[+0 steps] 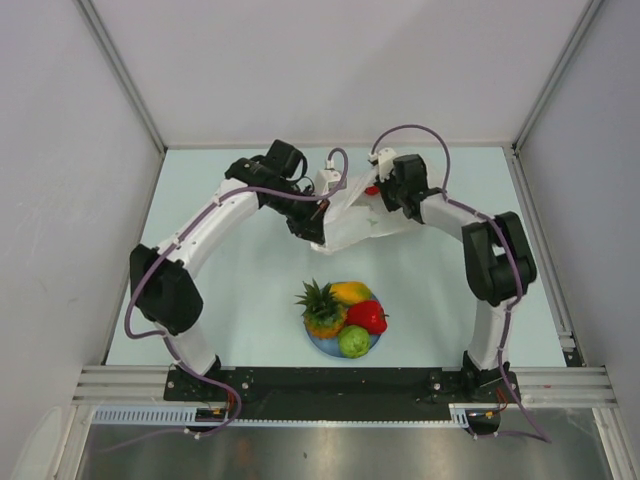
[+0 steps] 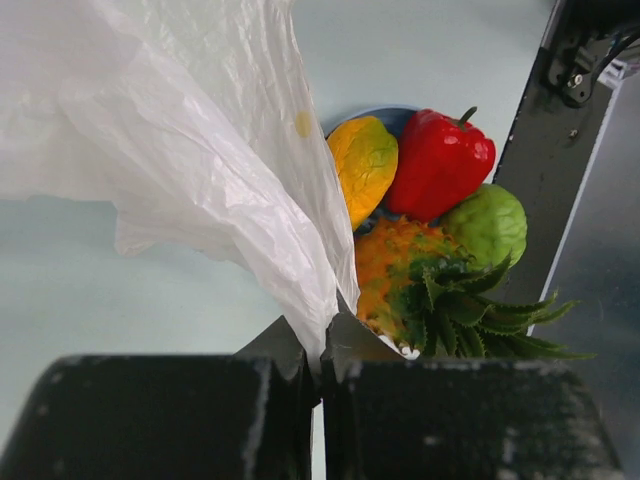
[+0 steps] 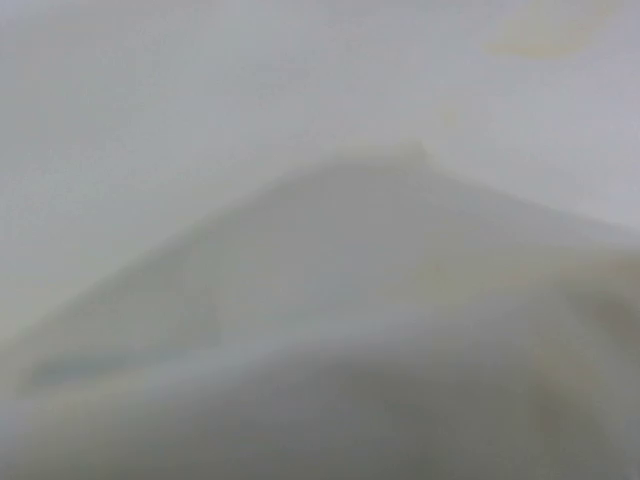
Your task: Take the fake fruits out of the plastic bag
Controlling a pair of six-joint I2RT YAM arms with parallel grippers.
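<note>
The white plastic bag (image 1: 350,225) is stretched between my two arms at the table's back middle. Its edge is pinched in my left gripper, which is shut on the thin film. My right gripper (image 1: 388,203) reaches into the bag from the right; it is shut, and no fruit shows between its fingers. A small red fruit (image 1: 371,190) peeks out beside it, mostly covered by plastic. Blurred white film (image 3: 300,230) fills the right wrist view, so the fingertips are hidden there.
A blue plate (image 1: 327,345) near the front holds a pineapple (image 1: 322,312), a yellow fruit (image 1: 350,291), a red pepper (image 1: 367,317) and a green fruit (image 1: 354,341). Table on both sides of the plate is clear.
</note>
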